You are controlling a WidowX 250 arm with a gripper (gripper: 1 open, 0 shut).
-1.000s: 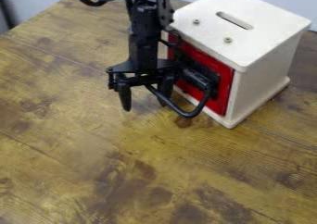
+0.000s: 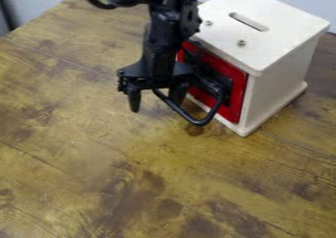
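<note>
A white wooden box [image 2: 277, 82] with a slot and two screws on top stands at the upper right. Its front has a red panel [image 2: 231, 108] carrying dark fittings, partly hidden by my arm. My black gripper [image 2: 149, 92] is low in front of the box's left side, with a dark finger pointing down and the box's black handle looping out from the panel. Whether the fingers are open or shut cannot be made out.
The wooden table [image 2: 79, 163] is clear across the left and lower parts of the view. A pale surface shows beyond its edge at the upper left.
The arm and gripper have shifted only slightly, the upper arm a little to the right compared with a second ago. The box stands in the same place.
</note>
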